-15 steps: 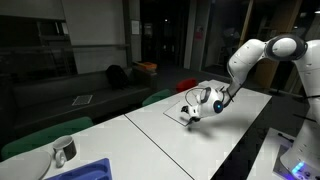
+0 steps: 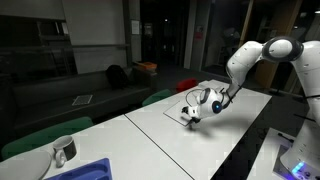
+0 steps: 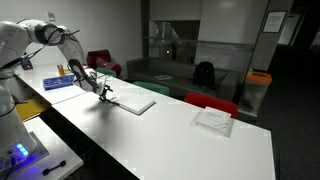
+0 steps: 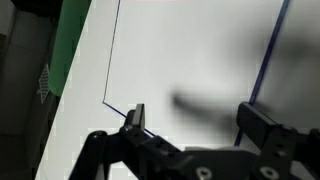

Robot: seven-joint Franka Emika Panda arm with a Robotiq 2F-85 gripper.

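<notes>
My gripper stands open, its two dark fingers well apart, with only white surface visible between them. Below it in the wrist view lies a flat white board (image 4: 185, 60) with thin dark-blue edge lines. In exterior view 2 this board (image 3: 137, 103) rests on the white table, and the gripper (image 3: 107, 96) is low at its left end. Exterior view 1 has the gripper (image 2: 186, 119) close over the tabletop at the board; whether the fingertips touch anything is too small to tell.
A grey mug (image 2: 64, 150) and a blue tray (image 2: 88, 171) stand at the left in exterior view 1. A white rack-like item (image 3: 213, 122) lies farther along the table (image 3: 190, 150). Green and red chairs (image 3: 211, 102) line the far edge. Much of the tabletop is bare.
</notes>
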